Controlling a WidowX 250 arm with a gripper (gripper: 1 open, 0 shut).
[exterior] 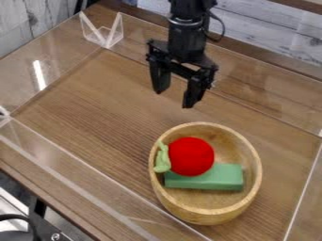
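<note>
The black gripper (pixel 180 82) hangs over the upper middle of the wooden table, open, with nothing seen between its fingers. It is apart from and above the round tan bowl (pixel 205 210) in the lower right. In the bowl lie a red ball (pixel 191 156), a green block (pixel 220 178) and a light green item (pixel 163 160) at the ball's left.
The wooden table (pixel 88 113) is clear in the middle and left. A clear plastic object (pixel 104 28) stands at the upper left. A dark cable (pixel 15 221) shows at the lower left corner.
</note>
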